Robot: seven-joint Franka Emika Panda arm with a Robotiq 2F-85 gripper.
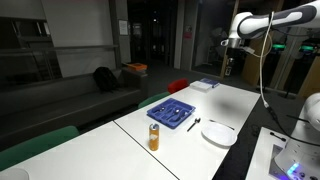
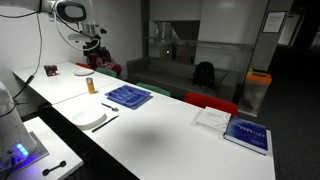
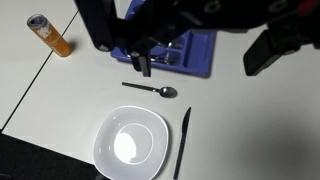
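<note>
High above the table, clear of everything on it, my gripper (image 1: 228, 57) stands open; its dark fingers (image 3: 264, 52) have nothing between them in the wrist view. Below lies a white rounded-square plate (image 3: 132, 143). A dark-handled spoon (image 3: 150, 89) rests between that plate and a blue tray (image 3: 196, 55), whose compartments hold some cutlery. Beside the plate is a black knife (image 3: 182, 143). An orange can (image 3: 48, 35) with a silvery top stands upright, apart from the tray; it also shows in exterior view 1. The gripper partly hides the tray in the wrist view.
A white box (image 2: 210, 120) and a blue book (image 2: 247, 135) lie toward one end of the table. Chairs, including a red one (image 2: 201, 94), stand along the far edge. Much of the white tabletop (image 2: 170, 150) is bare.
</note>
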